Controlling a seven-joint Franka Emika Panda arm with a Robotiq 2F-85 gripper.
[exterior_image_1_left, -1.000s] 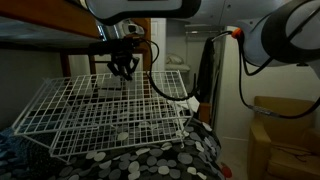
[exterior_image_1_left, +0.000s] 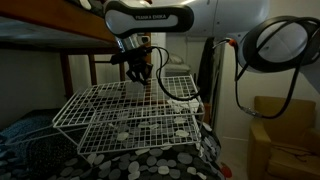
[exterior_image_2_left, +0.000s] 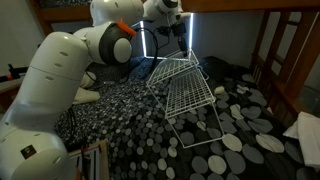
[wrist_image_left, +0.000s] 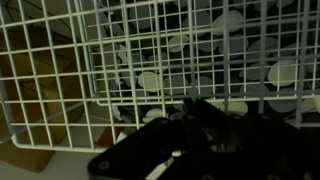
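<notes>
A white wire rack (exterior_image_1_left: 140, 124) stands tilted on a dark cover with grey and pale dots. In exterior view 1 my gripper (exterior_image_1_left: 139, 76) reaches down to the rack's upper part, its fingers at the wires. Exterior view 2 has the rack (exterior_image_2_left: 192, 92) sloping across the dotted cover, below the gripper (exterior_image_2_left: 182, 48). From the wrist, the rack's wire grid (wrist_image_left: 90, 76) spans the view, with the dark gripper at its near side. The gripper is shut on a wire of the rack; the exact contact is dark and hard to make out.
Beneath the rack spreads the dotted cover (exterior_image_2_left: 140, 122). A tan armchair (exterior_image_1_left: 283, 140) is at the right in exterior view 1. A wooden beam (exterior_image_1_left: 45, 28) runs overhead at the left, and dark bedding (exterior_image_1_left: 28, 140) lies below it.
The gripper and the rack have moved together to the right in exterior view 1. The rack's left edge has shifted and its slope looks somewhat different.
</notes>
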